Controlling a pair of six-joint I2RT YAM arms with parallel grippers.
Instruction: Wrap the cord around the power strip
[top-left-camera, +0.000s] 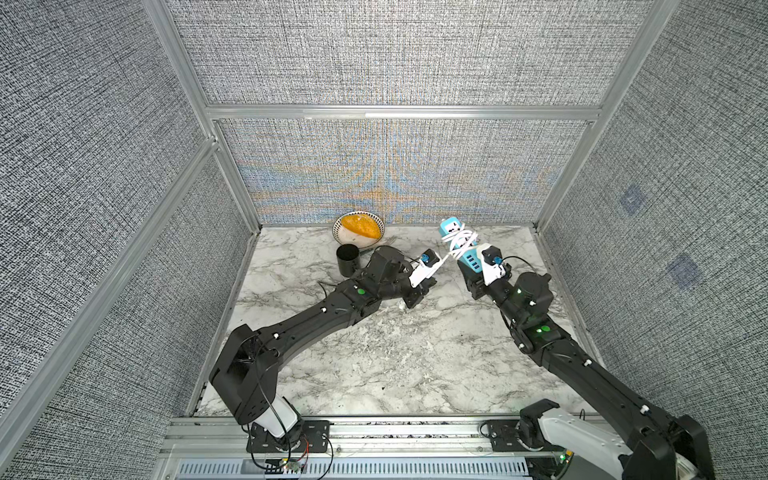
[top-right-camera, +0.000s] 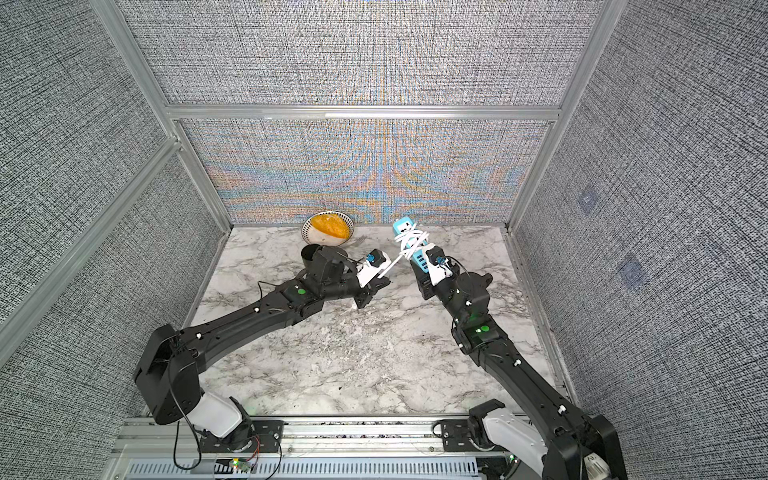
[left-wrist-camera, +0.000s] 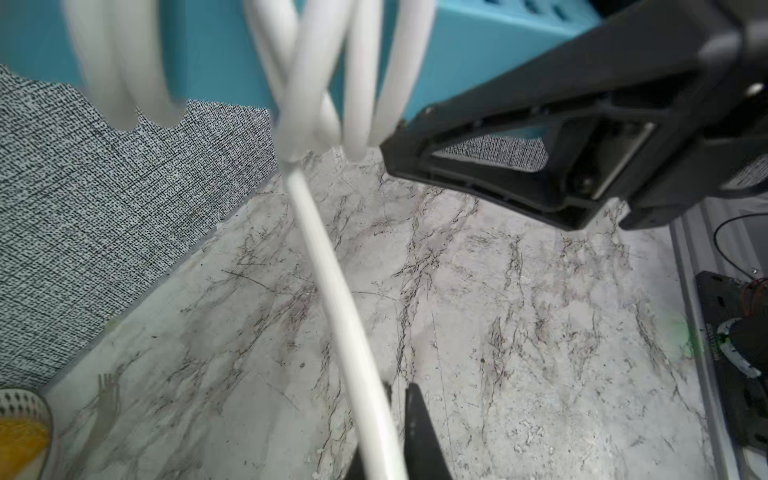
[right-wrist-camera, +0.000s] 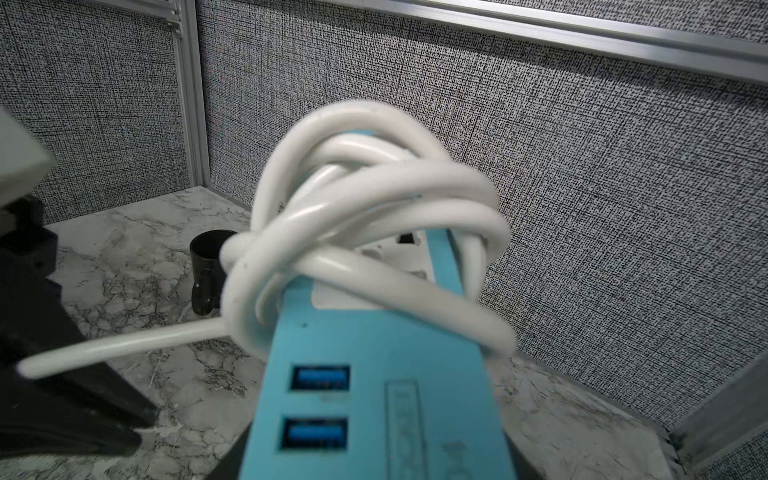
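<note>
A light-blue power strip (top-left-camera: 472, 261) is held up at a tilt over the back right of the table, with my right gripper (top-left-camera: 470, 276) shut around its near end. White cord (right-wrist-camera: 368, 212) loops several times, crossing itself, around the strip's middle. From these coils a straight length of cord (left-wrist-camera: 336, 304) runs across to my left gripper. There it passes in front of the fingers, which are shut. In the right wrist view, the blue USB ports (right-wrist-camera: 320, 377) face up, nearer than the coils. The strip's underside is mostly hidden.
A black mug (top-left-camera: 348, 260) stands beside the left arm, with a patterned bowl (top-left-camera: 381, 228) of orange content behind it. A fork (left-wrist-camera: 104, 412) lies near the bowl. The marble table's front and middle (top-left-camera: 400, 360) are clear.
</note>
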